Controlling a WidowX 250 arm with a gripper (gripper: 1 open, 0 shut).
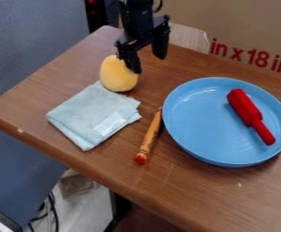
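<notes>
My black gripper (147, 60) hangs at the top centre, open, with one finger just above the top of a yellow rounded object (118, 76) that stands on the wooden table (71, 161). A folded pale blue cloth (92, 116) lies in front of the yellow object. An orange crayon with a red end (150, 136) lies beside a blue plate (204, 136), and a red plastic object (256, 118) rests on the plate.
A cardboard box (240, 27) with red printing stands behind the table. Bare table lies along the near edge. Cables (53, 208) show on the floor at lower left.
</notes>
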